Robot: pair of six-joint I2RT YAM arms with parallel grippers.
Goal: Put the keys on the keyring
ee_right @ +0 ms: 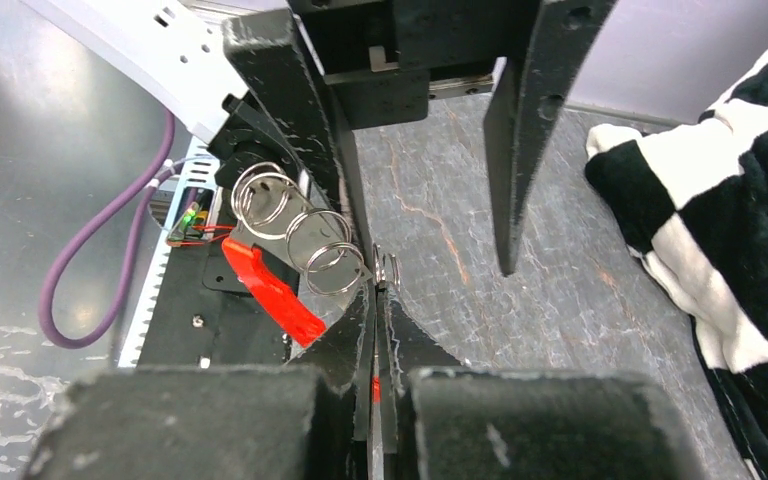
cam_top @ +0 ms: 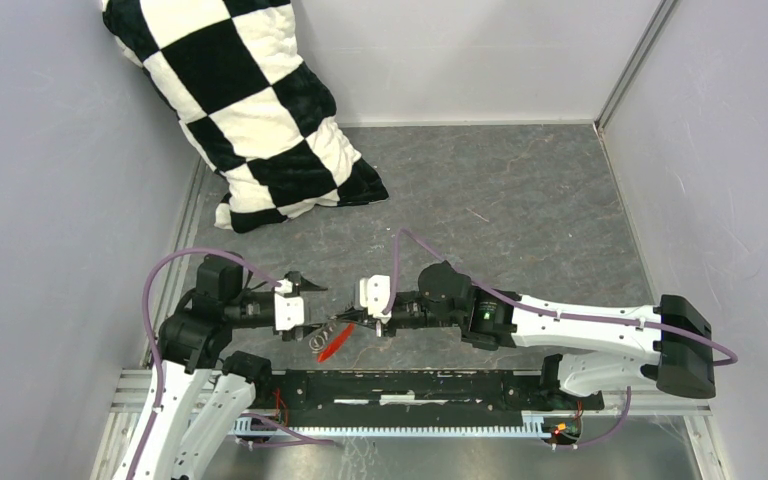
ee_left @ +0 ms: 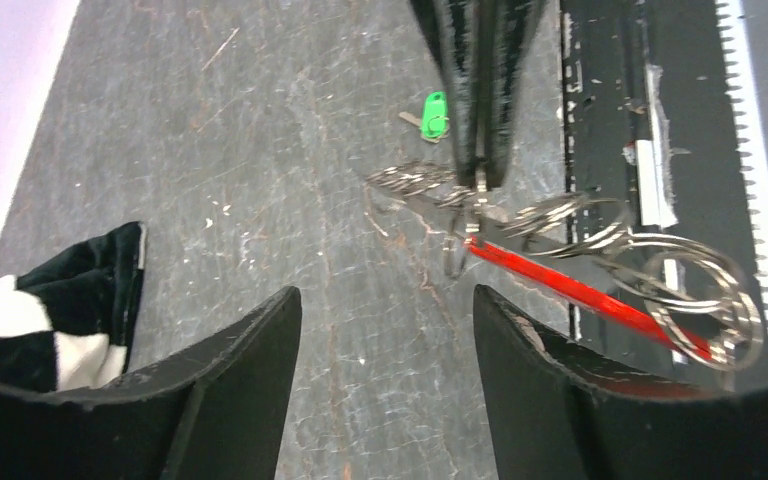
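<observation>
The keyring [ee_left: 560, 225] is a bunch of silver rings with a red tag [ee_left: 590, 295]. My right gripper is shut on it, with thin ring metal at its fingertips, and the rings and tag hang off to one side. Facing it, my left gripper [cam_top: 315, 308] stands open, nothing between its fingers; in the right wrist view the rings are close beside one left finger [ee_right: 345, 190], and whether they touch cannot be told. A key with a green head [ee_left: 434, 115] lies on the grey floor beyond; the right arm hides it from above.
A black-and-white checkered cushion [cam_top: 260, 120] leans at the back left. A black rail with a white toothed strip [cam_top: 390, 432] runs along the front edge. The grey floor [cam_top: 520, 200] behind the arms is clear but for the cushion.
</observation>
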